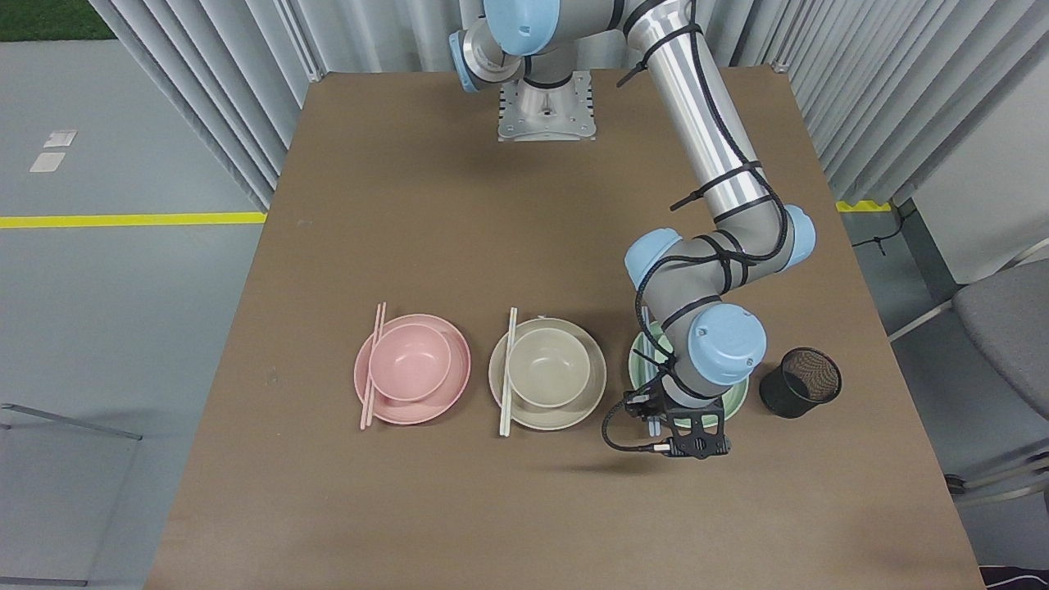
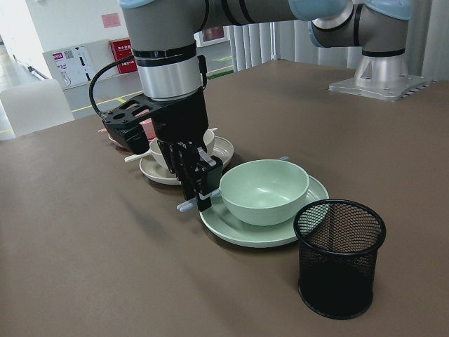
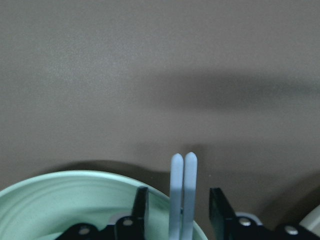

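Note:
In the wrist view the gripper stands open, one black finger on each side of a pair of light blue chopsticks (image 3: 189, 180). The chopsticks lie at the rim of a mint green plate (image 3: 55, 186). In the left view the gripper (image 2: 200, 193) is low over that plate's left edge, beside the mint bowl (image 2: 264, 184). The front view has the mint plate largely hidden under the arm.
A beige bowl (image 1: 547, 365) and pink bowl (image 1: 410, 362) sit on matching plates with chopsticks to the left. A black mesh cup (image 1: 799, 383) stands at the right. The table's near edge is clear.

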